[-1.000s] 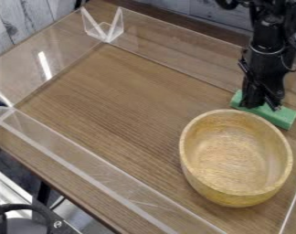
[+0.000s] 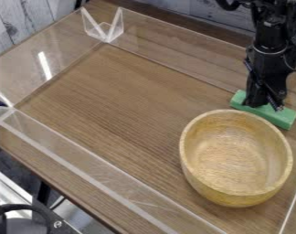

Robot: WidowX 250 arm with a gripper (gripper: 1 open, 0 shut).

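My black gripper [image 2: 260, 91] comes down from the top right, its tip resting at a green rectangular block [image 2: 272, 115] that lies on the wooden table. The fingers look closed, though whether anything thin sits between them is hard to see. A large tan bowl [image 2: 234, 159] stands just in front of the block.
The wooden table [image 2: 101, 110] is clear across its middle and left. A clear plastic object [image 2: 103, 23] sits at the back left. Dark cables or parts [image 2: 31, 219] show beyond the table's bottom-left edge.
The gripper has shifted very slightly; the block and bowl look unmoved.
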